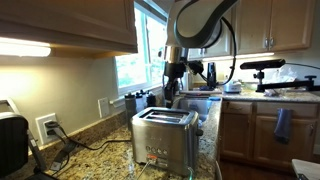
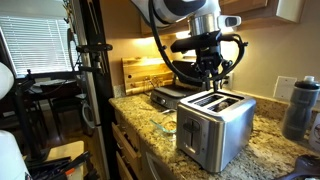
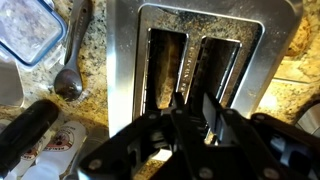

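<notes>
A silver two-slot toaster (image 2: 216,132) stands on the granite counter, its slots facing up. My gripper is directly above it, fingertips pointing down at the slots. A gap shows between the fingers, with nothing visible in it. In the wrist view, something brownish (image 3: 164,68) shows inside the left slot; I cannot tell whether it is bread. The other slot (image 3: 214,68) looks dark, and the fingers partly cover its near end. No bread stands above the toaster's top in either exterior view.
A spoon (image 3: 71,60) and a clear container with a blue rim (image 3: 32,28) lie beside the toaster. A dark bottle (image 2: 300,108) stands near the wall behind it. Cables (image 1: 62,140) run from the wall outlet along the counter.
</notes>
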